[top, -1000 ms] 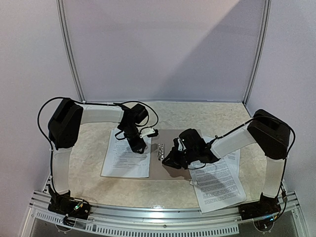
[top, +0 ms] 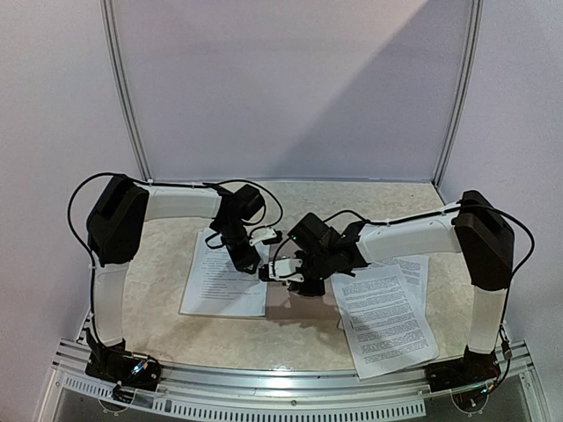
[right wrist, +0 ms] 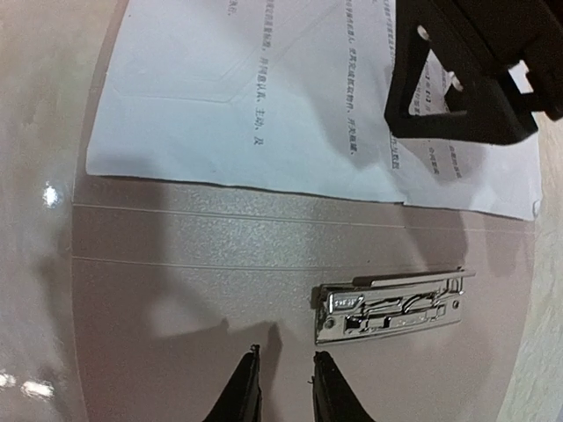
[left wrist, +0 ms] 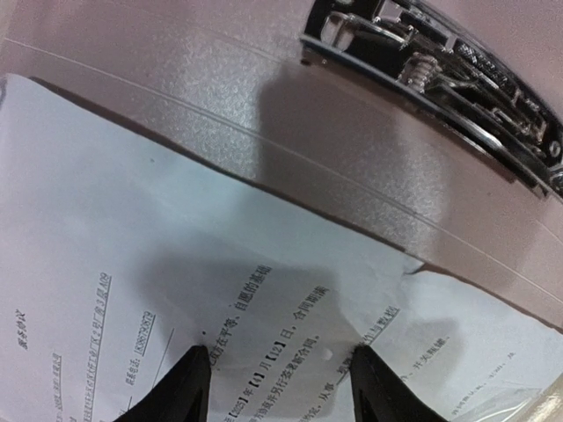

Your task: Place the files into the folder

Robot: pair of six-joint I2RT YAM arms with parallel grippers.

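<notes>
A folder [top: 299, 309] lies open mid-table, with papers [top: 220, 294] on its left part and a metal clip [right wrist: 387, 308] beside them. My left gripper is low over these papers, fingers apart, with nothing seen held. My right gripper hovers over the folder near the clip, fingers somewhat apart and empty. In the top view the right arm hides the clip. More printed sheets [top: 383, 334] lie overlapping at the right.
The table [top: 154, 325] has bare room at the back and left. Light walls surround it, and a metal rail [top: 290, 378] runs along the front edge.
My right gripper came left over the clip, hiding it in the top view. The left arm and the papers look unmoved.
</notes>
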